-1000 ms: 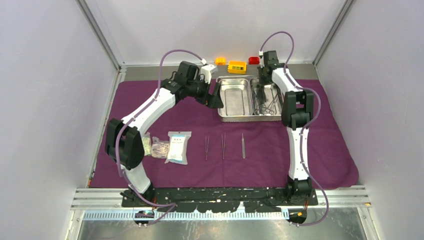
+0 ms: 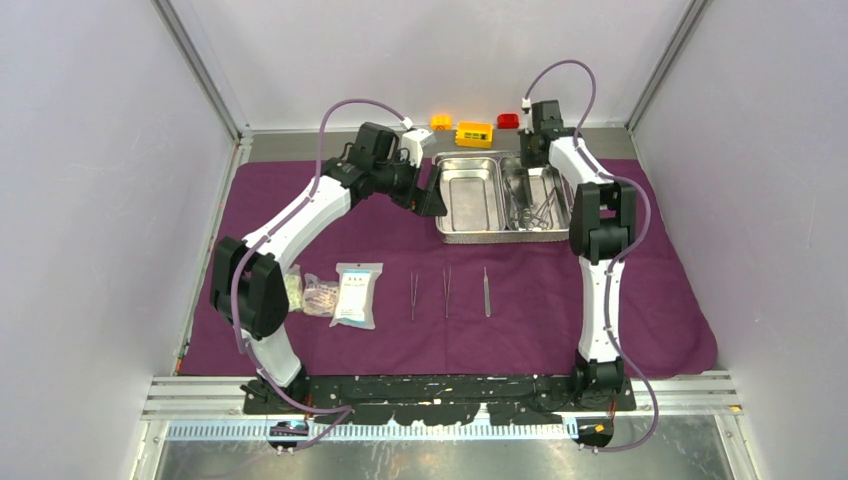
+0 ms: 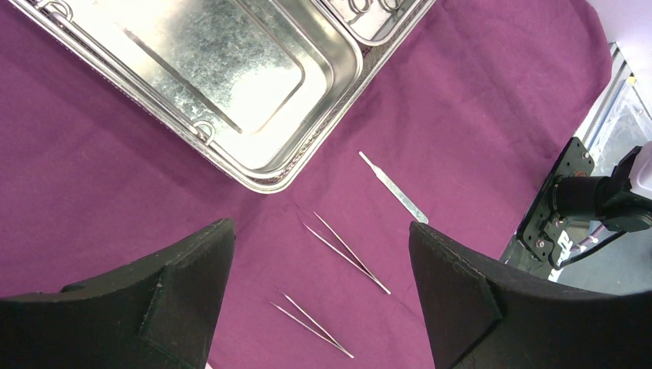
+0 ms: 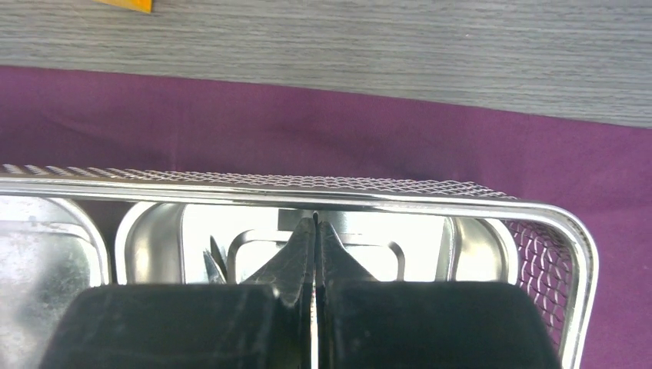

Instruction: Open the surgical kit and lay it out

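Observation:
My right gripper is shut with nothing between its fingers, over the far end of the right tray point(image 4: 480, 246) in the wire basket point(image 4: 384, 201). That tray's rim lies outside the fingers, and scissors-like instruments point(image 2: 541, 212) lie in it. Beside it in the basket sits the left tray point(image 2: 468, 195), which looks empty. Near the basket's left side my left gripper point(image 2: 428, 200) stands open, empty. On the purple cloth in front lie two tweezers point(image 3: 350, 254) point(image 3: 314, 324) and a scalpel handle point(image 3: 396, 191).
A white packet point(image 2: 355, 296) and smaller bags point(image 2: 320, 297) lie on the cloth at front left. Behind the basket, on the grey strip, stand yellow point(image 2: 474, 135) and red point(image 2: 508, 121) boxes. The cloth right of the scalpel handle is bare.
My right gripper has shifted slightly right, and more of the right tray shows. It stays shut. The left arm is still.

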